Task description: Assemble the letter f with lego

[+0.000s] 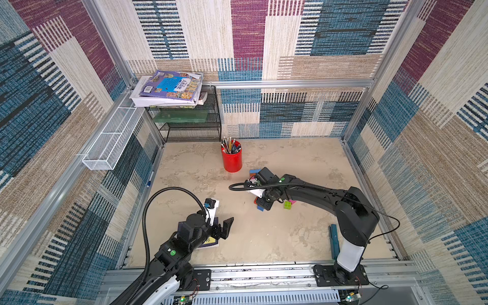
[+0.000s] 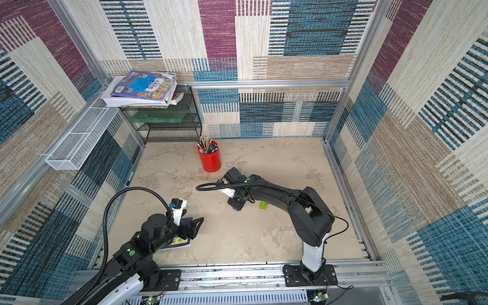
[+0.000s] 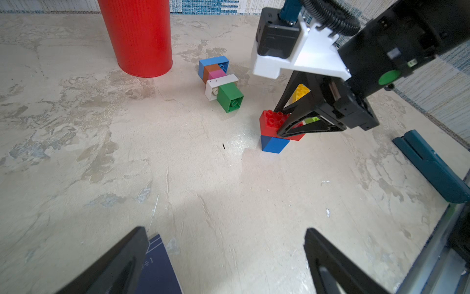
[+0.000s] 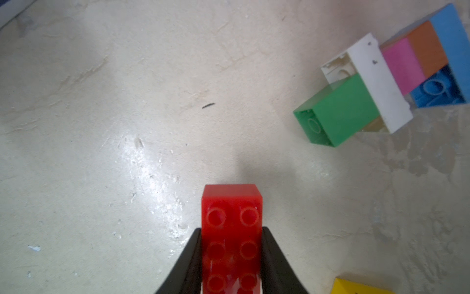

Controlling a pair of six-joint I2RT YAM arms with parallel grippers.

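Note:
My right gripper is shut on a red brick, which sits on a blue brick in the left wrist view. Beyond it lies a joined cluster: green brick, white brick, pink brick, orange brick and blue piece. A yellow piece and a lime brick lie near the held brick, partly hidden by the arm. My left gripper stands open at the lower left above a dark booklet, empty.
A red pen cup stands behind the bricks. A teal object lies by the right front edge. A wire rack with books is at the back left. The front middle of the table is clear.

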